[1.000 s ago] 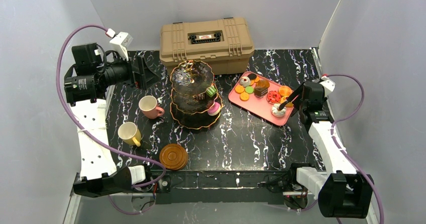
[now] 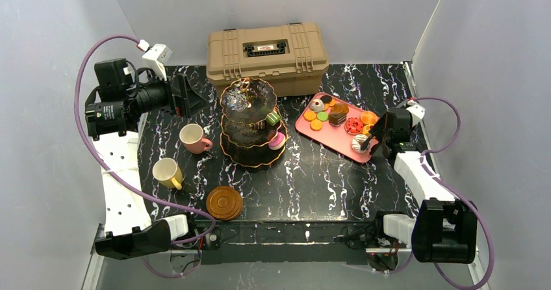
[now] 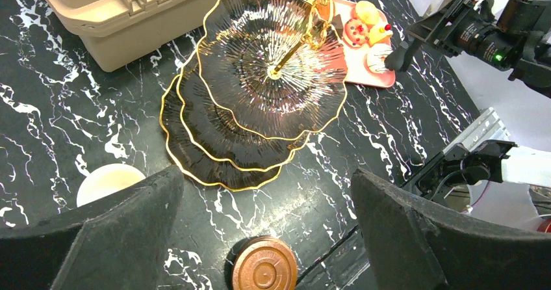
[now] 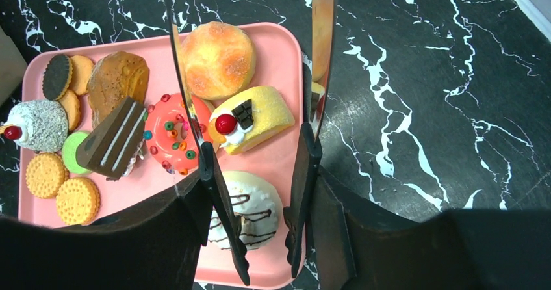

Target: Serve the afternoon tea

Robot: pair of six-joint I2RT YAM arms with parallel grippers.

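My right gripper is shut on a pair of tongs (image 4: pixel 208 179) with shiny metal arms and black tips. The tips are spread over the right end of the pink tray (image 2: pixel 341 145), at a white doughnut with dark stripes (image 4: pixel 250 205); contact cannot be made out. A red doughnut (image 4: pixel 172 131), a yellow cake roll (image 4: pixel 263 118), a round bun (image 4: pixel 217 59), a chocolate cake slice (image 4: pixel 112 140) and several biscuits also lie there. The three-tier black stand (image 2: pixel 248 101) holds a green sweet (image 2: pixel 273 118) and a pink one (image 2: pixel 277 141). My left gripper (image 2: pixel 188 101) hangs open and empty, left of the stand.
A tan toolbox (image 2: pixel 268 49) stands behind the stand. On the left are a pink mug (image 2: pixel 193 138) and a yellow mug (image 2: pixel 167 172). Brown coasters (image 2: pixel 224 202) lie near the front edge. Between stand and tray the marbled table (image 2: pixel 312 186) is clear.
The right arm has shifted slightly, with its forearm swinging backward and leftward and the gripper sinking over the tray. The left arm has barely moved. The sweets appear unmoved.
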